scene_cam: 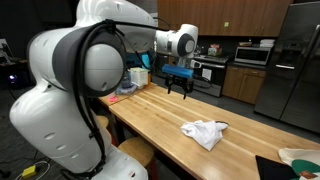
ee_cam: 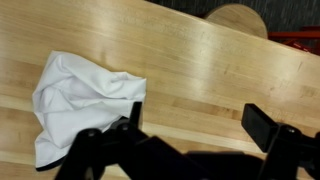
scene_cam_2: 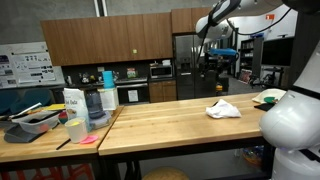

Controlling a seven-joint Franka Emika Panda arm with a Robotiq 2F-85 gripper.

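Note:
A crumpled white cloth (scene_cam: 204,133) (scene_cam_2: 222,111) lies on the wooden table, and in the wrist view the cloth (ee_cam: 82,100) fills the left side. Something dark peeks out at its lower edge there, too little of it to name. My gripper (scene_cam: 176,91) (scene_cam_2: 220,84) hangs well above the tabletop, pointing down. Its fingers stand wide apart in the wrist view, and only bare wood shows between them, so the gripper is open and empty. The cloth lies mostly to the left of the fingers in that view.
A black item (scene_cam: 275,168) and a white-and-green bowl (scene_cam: 300,156) are at the table's right end. At the other end stand a blue pitcher (scene_cam_2: 108,98), a white container (scene_cam_2: 76,128) and a pink item (scene_cam_2: 90,139). The table's middle is clear. A round stool (ee_cam: 237,17) stands beside the edge.

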